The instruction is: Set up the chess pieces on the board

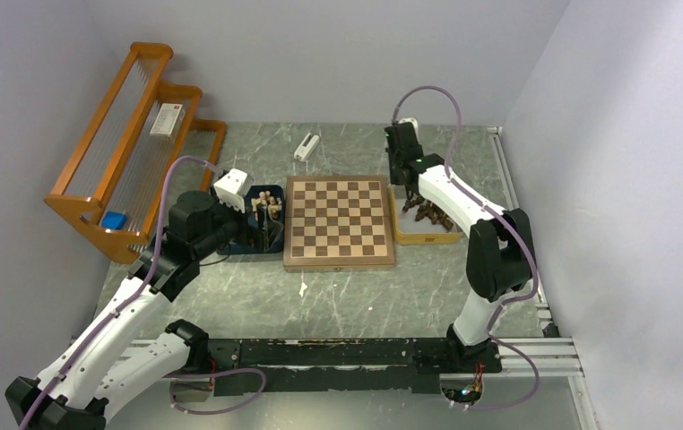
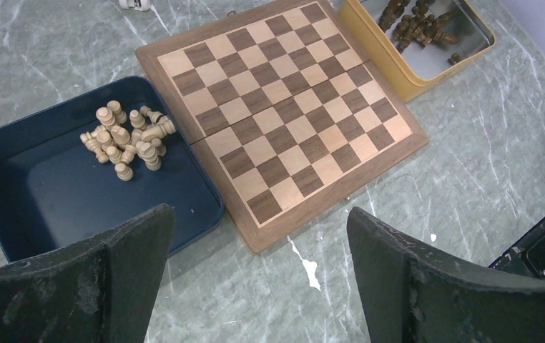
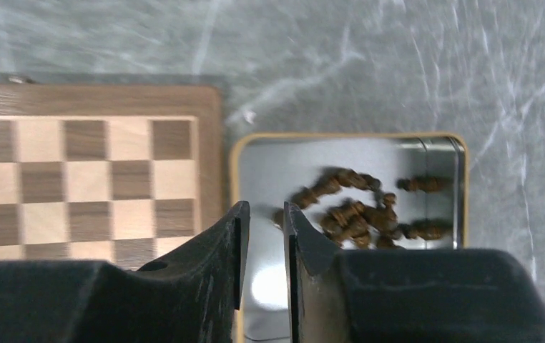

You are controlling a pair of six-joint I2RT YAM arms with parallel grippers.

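Note:
The wooden chessboard (image 1: 338,261) lies bare mid-table. Pale pieces (image 2: 130,139) are heaped at one end of the dark blue tray (image 2: 62,196) to its left. On the other side, a yellow-rimmed tray (image 3: 348,134) holds loose dark brown pieces (image 3: 370,221), mostly lying on their sides. My left gripper is wide open and empty above the front of the blue tray and board. Over the yellow tray's board-side edge, my right gripper is partly open, with no piece visible between its fingertips.
A wooden rack (image 1: 109,152) stands at the back left, holding a white box (image 1: 167,120) and a blue item (image 1: 114,220). A small white device (image 1: 306,146) lies behind the board. The table in front of the board is free apart from a white scrap (image 2: 311,273).

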